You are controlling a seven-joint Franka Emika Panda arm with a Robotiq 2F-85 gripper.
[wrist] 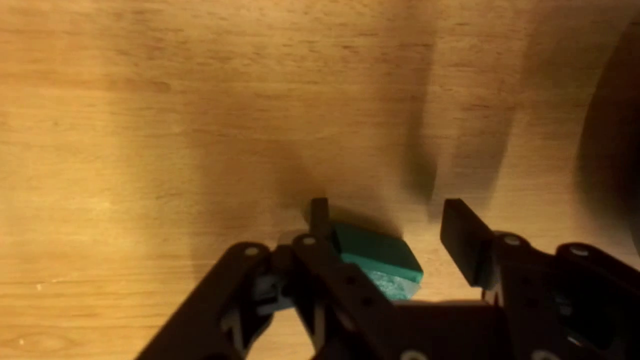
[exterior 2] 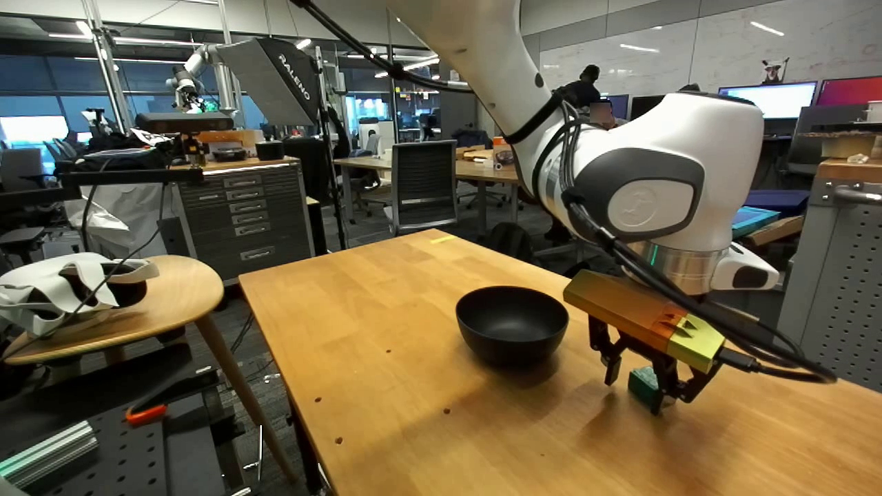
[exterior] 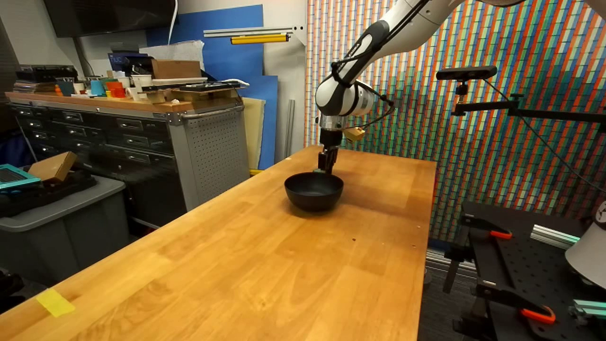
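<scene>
A small green block (wrist: 378, 252) lies on the wooden table (wrist: 180, 120), below my gripper. In the wrist view the left finger (wrist: 319, 219) is right at the block's left end, while a gap separates the right finger (wrist: 465, 240) from its other end. My fingers are part open, wider than the block. Exterior view 2 shows the block (exterior 2: 644, 385) beside one finger, close to the tabletop. A black bowl (exterior 2: 513, 326) stands upright a short way from the gripper; nothing shows inside it from there.
The table (exterior: 255, 273) is bare on the near side of the bowl. At its far corner is a piece of yellow tape (exterior: 56, 302). A camera on a black bracket (exterior: 467, 73) stands off the table's right side.
</scene>
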